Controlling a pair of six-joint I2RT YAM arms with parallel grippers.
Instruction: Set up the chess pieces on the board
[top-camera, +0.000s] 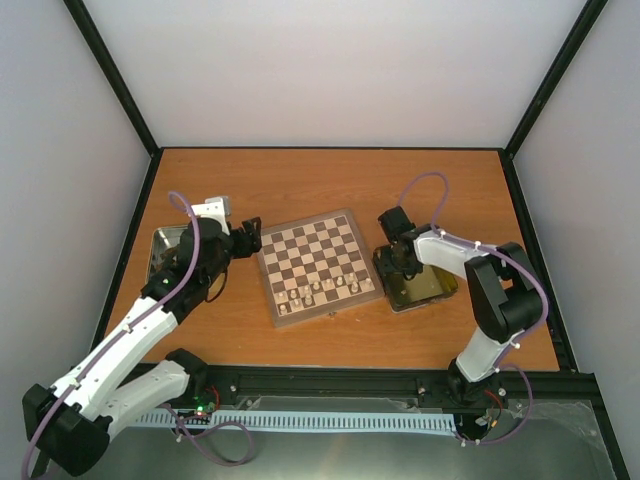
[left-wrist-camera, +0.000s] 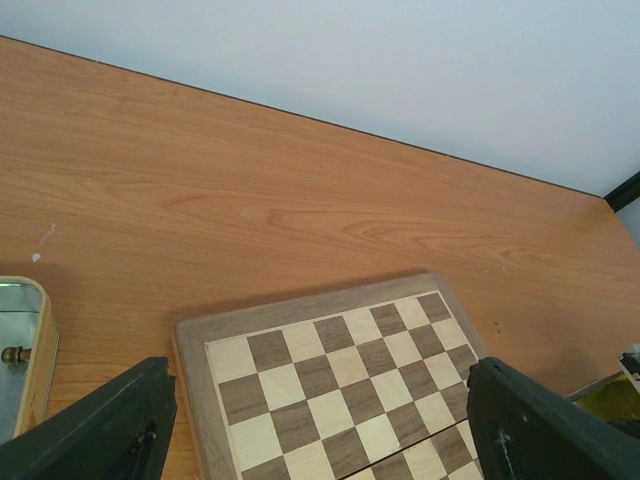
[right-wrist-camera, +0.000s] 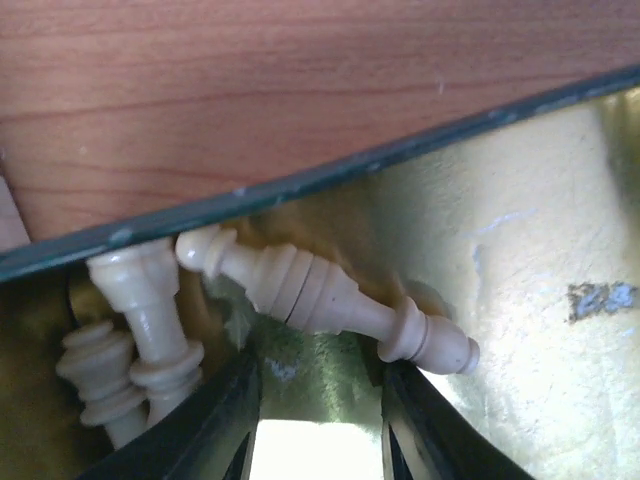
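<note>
The chessboard (top-camera: 310, 250) carries several light pieces along its near rows in the top view. My left gripper (top-camera: 250, 238) stands open at its left, empty in the left wrist view. My right gripper (top-camera: 390, 262) is over the brass-coloured tin (top-camera: 430, 290). In the right wrist view its part-open fingers (right-wrist-camera: 210, 440) are just below a light chess piece (right-wrist-camera: 315, 295) lying on its side, with nothing visible between them. Two more light pieces (right-wrist-camera: 150, 310) lie to the left, against the tin's wall.
A metal container (top-camera: 160, 250) sits at the left, partly hidden by my left arm. The back of the table (top-camera: 330, 180) is clear.
</note>
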